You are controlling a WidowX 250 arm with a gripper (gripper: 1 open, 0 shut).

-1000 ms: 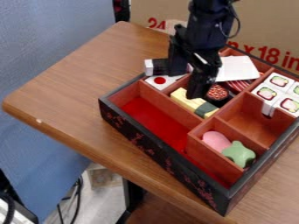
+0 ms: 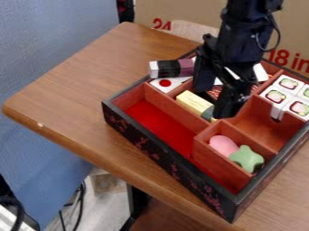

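Note:
My black gripper (image 2: 223,77) hangs over the back middle of a compartmented box (image 2: 121,122) with red interior; whether its fingers are open or shut is unclear. Behind it lie a dark-and-white piece (image 2: 167,69) and white pieces. A white piece with a red dot (image 2: 165,83) and a yellow block (image 2: 193,103) with a dark end sit in the box. White pieces (image 2: 290,95) fill the right compartment. A pink piece (image 2: 223,144) and a green star piece (image 2: 247,159) share a front compartment.
The box stands on a wooden table (image 2: 72,104), whose left part is clear. A cardboard box (image 2: 163,13) stands behind, a blue surface (image 2: 31,54) lies left, and cables hang at lower left.
My gripper has moved right and slightly down over the box's back compartments. The pieces in the box appear unmoved.

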